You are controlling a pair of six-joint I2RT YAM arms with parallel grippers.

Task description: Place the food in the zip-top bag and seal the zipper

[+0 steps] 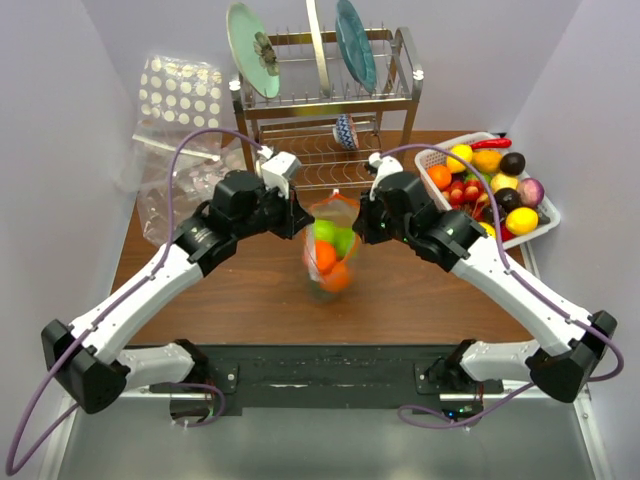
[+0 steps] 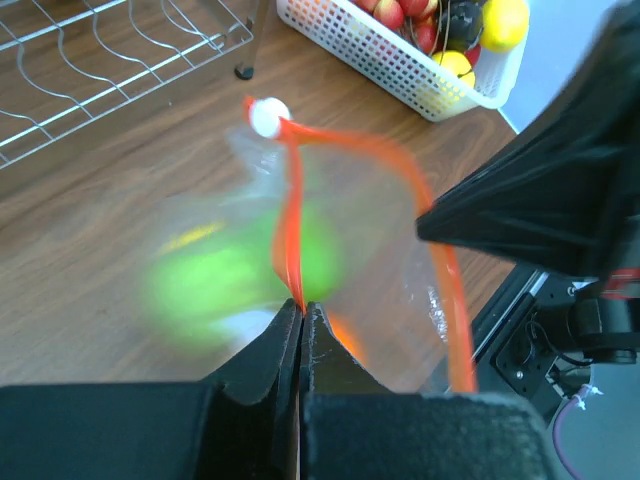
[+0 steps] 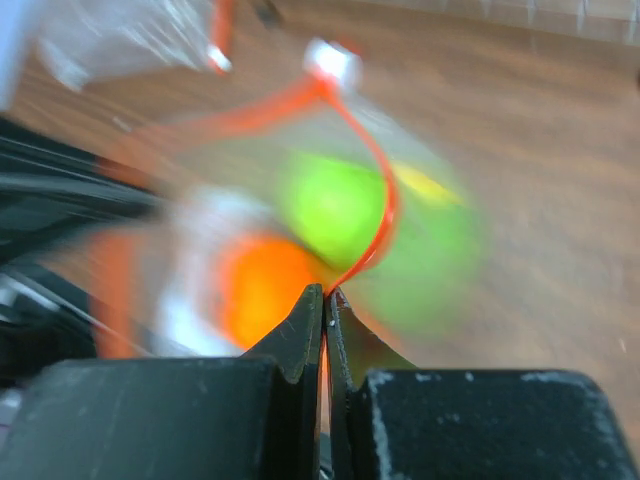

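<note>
Between the two arms hangs a clear bag (image 1: 318, 284) with an orange rim, blurred by motion, its mouth spread apart. Inside it are orange fruit (image 1: 326, 257) and green food (image 1: 342, 238). My left gripper is shut on the bag's orange rim (image 2: 288, 240). On the opposite side, my right gripper is shut on the rim as well, the orange strip (image 3: 388, 205) running up from its tips. A white zipper slider (image 2: 268, 117) sits at the far corner of the mouth. Much of the food is too blurred to name.
A wire dish rack (image 1: 330, 101) with plates stands behind the bag. To the right is a white basket (image 1: 546, 217) of fruit and vegetables. Spare clear bags (image 1: 160, 190) lie at the left. The front of the wooden table (image 1: 420, 315) is clear.
</note>
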